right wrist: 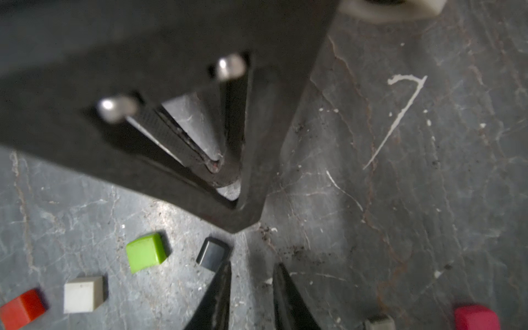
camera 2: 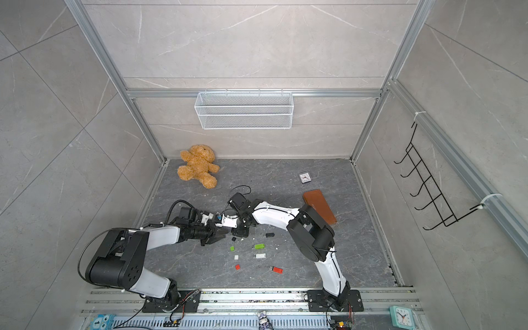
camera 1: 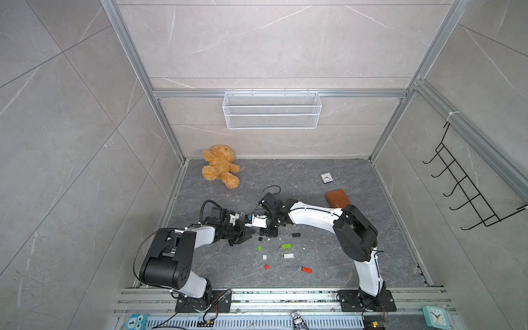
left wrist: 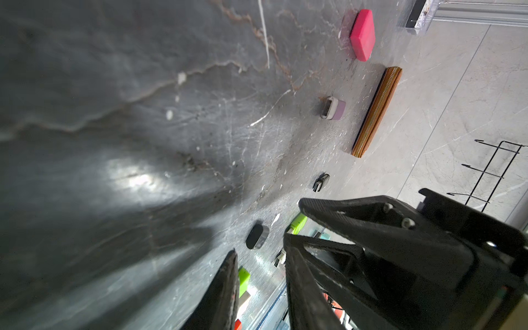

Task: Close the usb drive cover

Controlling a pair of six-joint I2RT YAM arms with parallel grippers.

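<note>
In the left wrist view, my left gripper stands open, the green, white and red caps showing on the table between its fingers. A small black cap (left wrist: 257, 236) lies beyond its tips. My right gripper is also open and empty, low over the table, with the black cap (right wrist: 212, 254) near its left fingertip. A large dark finger of the left gripper crosses the upper part of the right wrist view. In the top left view a black drive (camera 1: 296, 234), a green drive (camera 1: 286, 246), a white drive (camera 1: 288, 255) and a red drive (camera 1: 305, 269) lie right of their separate caps.
A green cap (right wrist: 145, 252), a white cap (right wrist: 83, 294) and a red cap (right wrist: 22, 309) lie in a row. A pink piece (left wrist: 363, 34) and a grey-purple piece (left wrist: 333, 108) lie farther off. The brown case (camera 2: 319, 205) and teddy bear (camera 2: 198, 166) are well away.
</note>
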